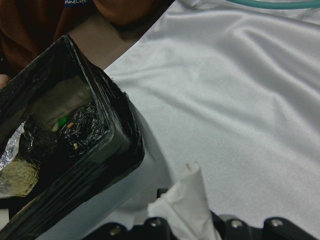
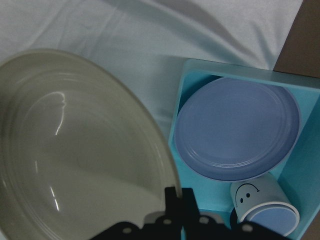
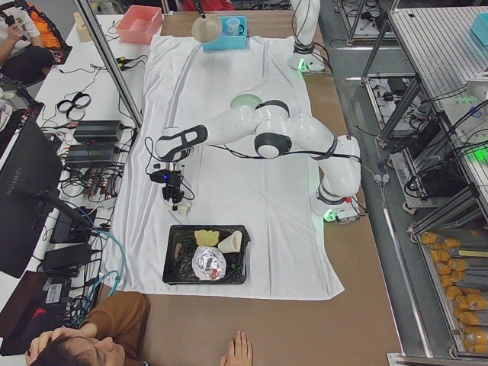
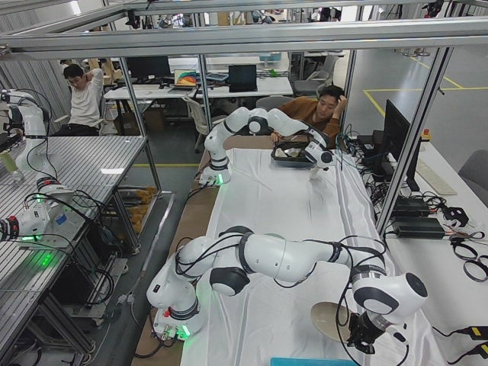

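A crumpled white paper piece (image 1: 185, 200) is between the fingers of my left gripper (image 3: 174, 197), which is shut on it beside the black-lined bin (image 3: 204, 255). The bin holds foil (image 3: 208, 263), a yellow item (image 3: 206, 237) and a white item (image 3: 231, 242). My right gripper is shut on the rim of a beige plate (image 2: 80, 140), held up at the blue tray (image 2: 305, 85). In that tray lie a lilac plate (image 2: 235, 125) and a smiley cup (image 2: 260, 205).
A pale green round item (image 3: 245, 99) sits mid-table, partly behind my left arm. The white cloth (image 3: 252, 198) is otherwise mostly clear. A person (image 3: 91, 343) sits at the near edge; cables and monitors crowd the side desk.
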